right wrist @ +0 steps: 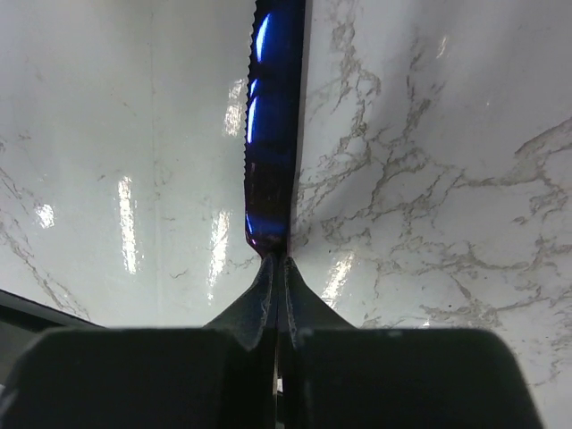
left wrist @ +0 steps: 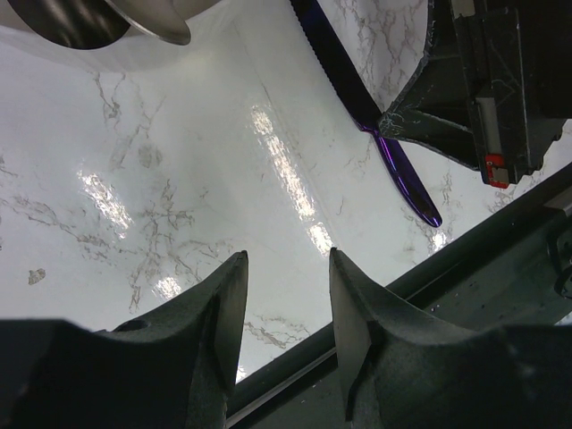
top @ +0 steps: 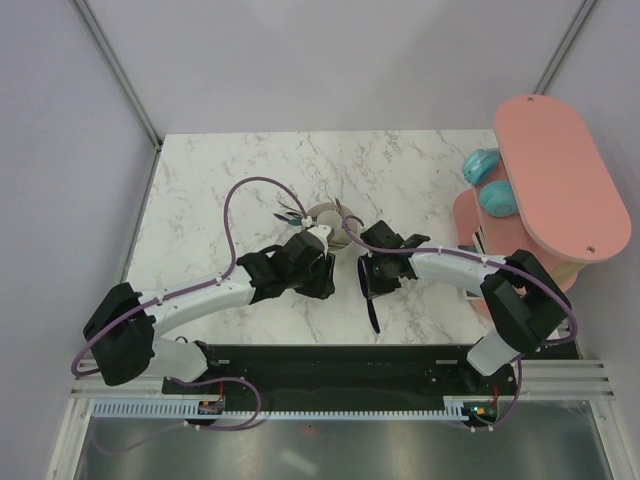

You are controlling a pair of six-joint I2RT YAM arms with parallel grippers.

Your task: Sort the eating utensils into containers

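A dark blue-purple knife [top: 373, 317] with a serrated blade lies lengthwise near the table's front, right of centre. My right gripper is shut, its tips at the knife's narrow neck; whether they pinch it, I cannot tell. The blade reaches away from those tips, and the left wrist view shows the handle [left wrist: 409, 183] on the near side. Left of the knife, my left gripper is open over bare table, with nothing between its fingers. Beyond both hands stands the round divided container [top: 352, 242] with utensils inside, partly hidden by the left arm.
Several utensils [top: 292, 217] stick out at the container's left side. On the far right stands a pink shelf unit [top: 565, 175] with blue-green items [top: 497, 198]. Marble table [top: 230, 160] is clear at the back and left.
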